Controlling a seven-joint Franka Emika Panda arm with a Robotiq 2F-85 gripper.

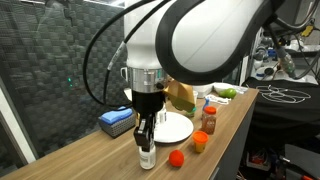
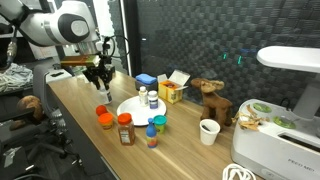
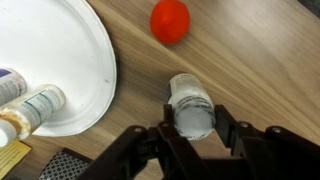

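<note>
Between the fingers of my gripper is a white bottle point(image 3: 190, 96) with a pale round cap, seen from above in the wrist view. In exterior view 1 the gripper point(image 1: 147, 138) points down with the bottle point(image 1: 147, 158) below its fingertips, near the table. Exterior view 2 shows the gripper point(image 2: 104, 85) around the bottle's upper part. Whether the bottle's base touches the wood cannot be made out. A red ball-like object point(image 3: 170, 20) lies beside the bottle, and a white plate point(image 3: 92, 45) is on the other side.
Two bottles lie or stand on the plate; one is a white bottle point(image 3: 44, 104). An orange cup point(image 1: 200, 141), a red-lidded jar point(image 2: 126, 128) and a green cup point(image 2: 159, 123) stand along the table. A blue box point(image 1: 116, 121) sits behind. Bare wood point(image 1: 75, 162) extends at left.
</note>
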